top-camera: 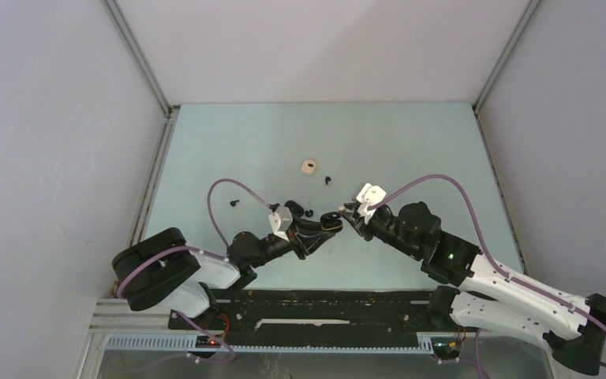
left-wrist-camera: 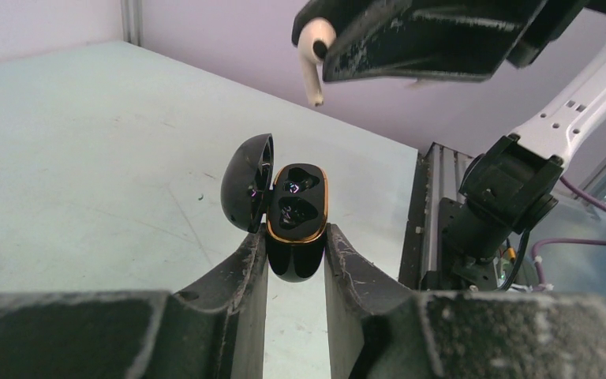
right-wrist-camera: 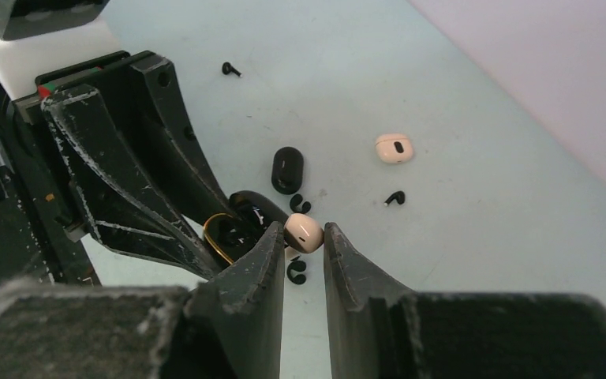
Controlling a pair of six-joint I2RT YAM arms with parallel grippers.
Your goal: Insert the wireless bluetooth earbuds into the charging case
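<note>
My left gripper is shut on a black charging case (left-wrist-camera: pixel 296 213) with a gold rim, lid open, its two earbud slots showing empty. Just above it in the left wrist view, my right gripper holds a white earbud (left-wrist-camera: pixel 316 55), stem pointing down, apart from the case there. In the top view the two grippers meet near the table's middle, the case (top-camera: pixel 331 223) just left of the right fingertips.
A black closed case (right-wrist-camera: pixel 287 170), a pink case (right-wrist-camera: pixel 394 148) and several loose black earbuds (right-wrist-camera: pixel 395 197) lie on the table (top-camera: pixel 245 142) behind the grippers. The back of the table is mostly clear.
</note>
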